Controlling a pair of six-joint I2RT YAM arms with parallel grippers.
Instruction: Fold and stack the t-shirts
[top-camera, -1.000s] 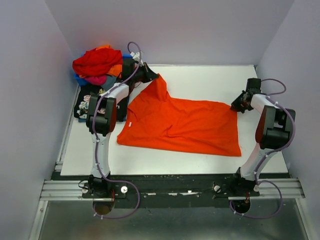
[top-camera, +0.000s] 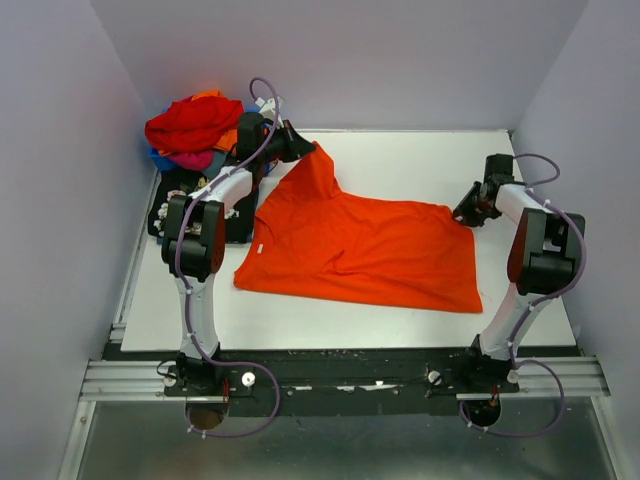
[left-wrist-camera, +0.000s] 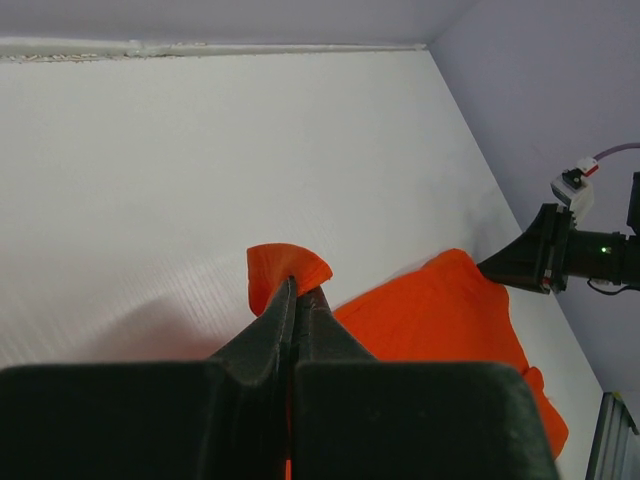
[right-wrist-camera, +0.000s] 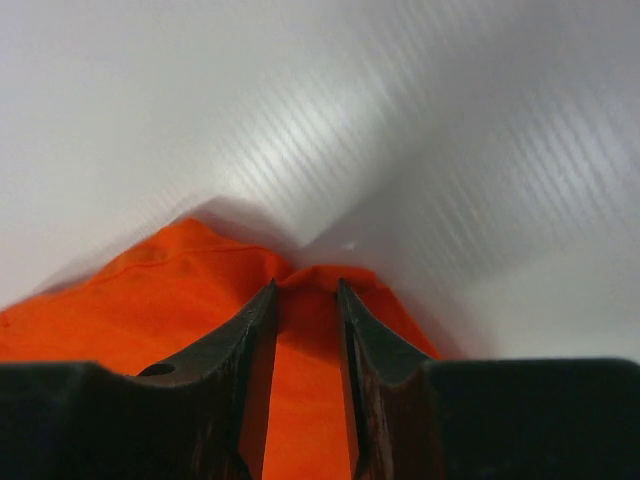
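Observation:
The orange-red t-shirt (top-camera: 370, 245) lies spread on the white table, its upper left corner pulled up. My left gripper (top-camera: 312, 148) is shut on that corner, and a bit of orange cloth (left-wrist-camera: 285, 270) sticks out past its fingertips in the left wrist view. At the shirt's upper right corner is my right gripper (top-camera: 460, 216), its fingers part open. In the right wrist view a small fold of the orange cloth (right-wrist-camera: 315, 310) stands between its two fingers; whether they grip it does not show.
A heap of clothes with a red garment (top-camera: 195, 125) on top fills the back left. Dark folded shirts (top-camera: 242, 218) lie in front of it, under the left arm. The white table (top-camera: 420, 165) is bare behind the shirt.
My right gripper went slightly left at the shirt's upper right corner. The left gripper has moved a little up with its corner.

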